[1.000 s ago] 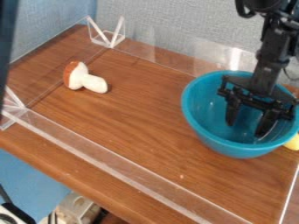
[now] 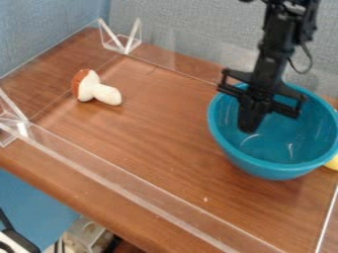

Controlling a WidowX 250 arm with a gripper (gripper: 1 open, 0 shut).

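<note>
My black gripper (image 2: pixel 248 111) reaches from above into the left part of a teal bowl (image 2: pixel 275 161) at the right of the camera view, its fingertips low inside the rim. It looks shut, with nothing visible between its fingers. A white mushroom-shaped toy (image 2: pixel 95 91) with an orange-red cap lies on the wooden table (image 2: pixel 138 148) at the left, apart from the bowl.
Clear acrylic walls edge the table, with white brackets (image 2: pixel 121 40) at the back and left. A yellow object (image 2: pixel 331 161) shows partly behind the bowl's right side. The middle of the table is clear.
My gripper has moved left and upward within the bowl, from its right part to the left part. The bowl and the toy look almost unmoved.
</note>
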